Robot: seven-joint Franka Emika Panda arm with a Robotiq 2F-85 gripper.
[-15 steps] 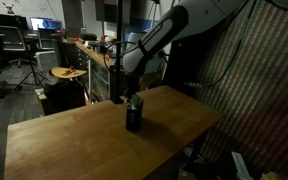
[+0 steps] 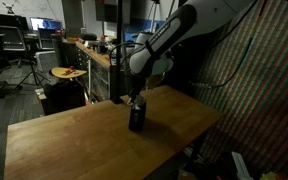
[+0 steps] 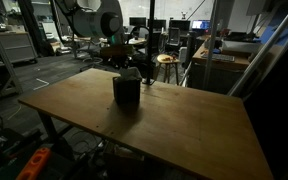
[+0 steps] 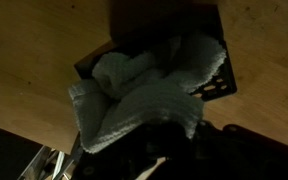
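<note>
A black box [image 2: 137,121] stands on the wooden table, with holes along one side in the wrist view. Bunched grey cloth [image 4: 149,95] fills much of the box and rises toward my gripper. The gripper is shut on this cloth, though darkness hides most of the fingers. In exterior view 2 the box [image 3: 126,92] has pale cloth [image 3: 129,74] at its top, directly under the arm. The box's bottom is hidden by the cloth.
The wooden table [image 3: 199,115] is bare around the box, with wide free room on both sides. A round stool [image 2: 68,73] and desks stand beyond it. A corrugated wall [image 2: 259,90] rises at the right of exterior view 1.
The arm has shifted slightly to the right in exterior view 1. The box also stands a little farther right than before.
</note>
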